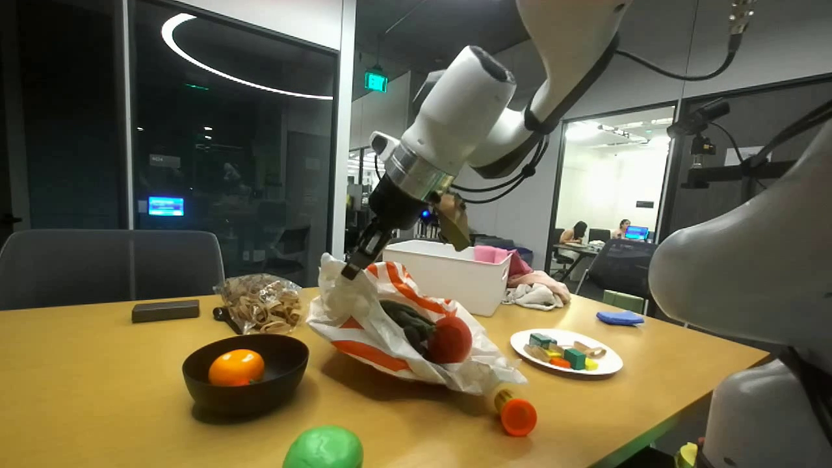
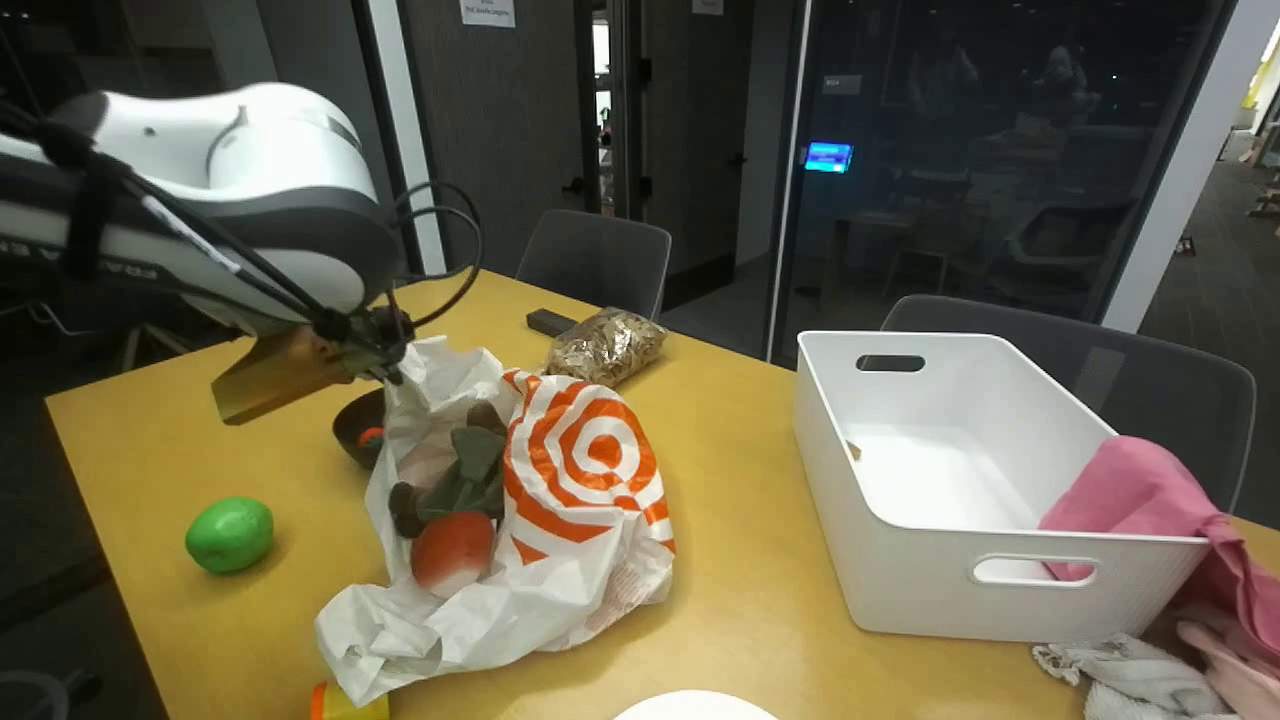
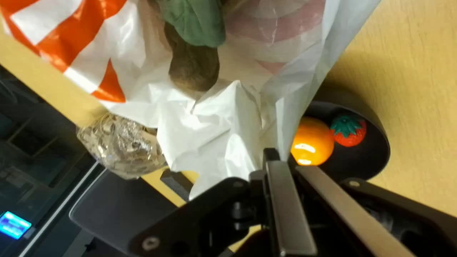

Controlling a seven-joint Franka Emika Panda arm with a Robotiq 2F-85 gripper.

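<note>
A white plastic bag with orange rings lies on the table, its left side pulled upward. My gripper is shut on the raised edge of the bag, as the wrist view also shows where white plastic runs up to the fingertips. Inside the open bag are a red round object and a dark green and brown soft thing. In exterior view 2 the arm's wrist hides much of the region round my fingers.
A black bowl holds an orange fruit and a strawberry. Around the bag stand a green ball, an orange-capped bottle, a plate of small pieces, a white bin and a clear packet.
</note>
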